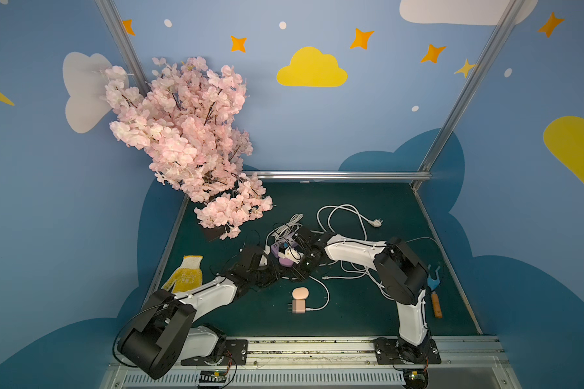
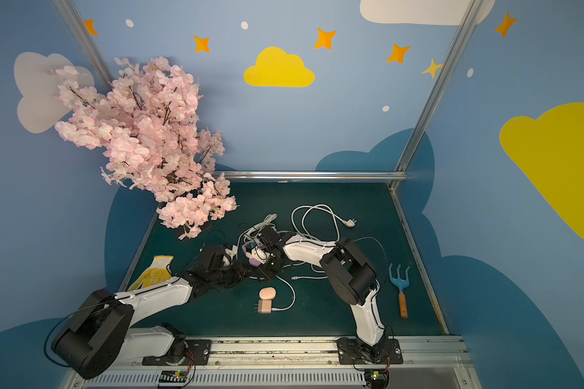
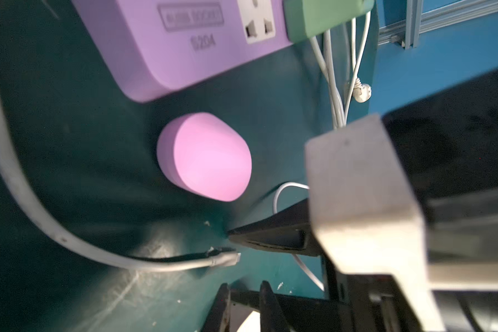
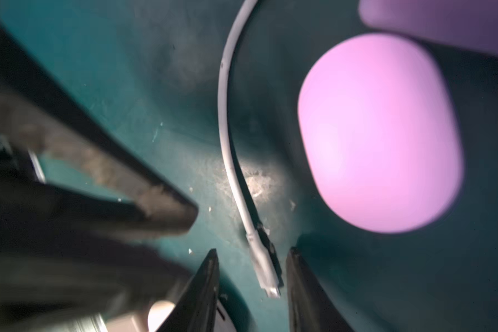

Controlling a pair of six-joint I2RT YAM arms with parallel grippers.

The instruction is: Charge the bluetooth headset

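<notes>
A pink rounded headset case [image 3: 203, 156] lies on the green mat just in front of a purple power strip [image 3: 149, 49], which has a green plug [image 3: 321, 13] in it. A white cable with a small connector lies beside the case; the right wrist view shows that connector [image 4: 261, 260] below my right gripper, which is open with nothing held. My left gripper is close beside it, pointed toward the connector, its fingers apart and nothing seen between them. The two grippers crowd together at the centre, hiding much in both top views.
A peach round item [image 1: 299, 293] and a charger [image 1: 298, 306] lie at the front centre. Cables spread right and behind. A yellow glove [image 1: 183, 275] lies left, a blossom tree [image 1: 181, 136] back left, a hand fork [image 2: 399, 285] right.
</notes>
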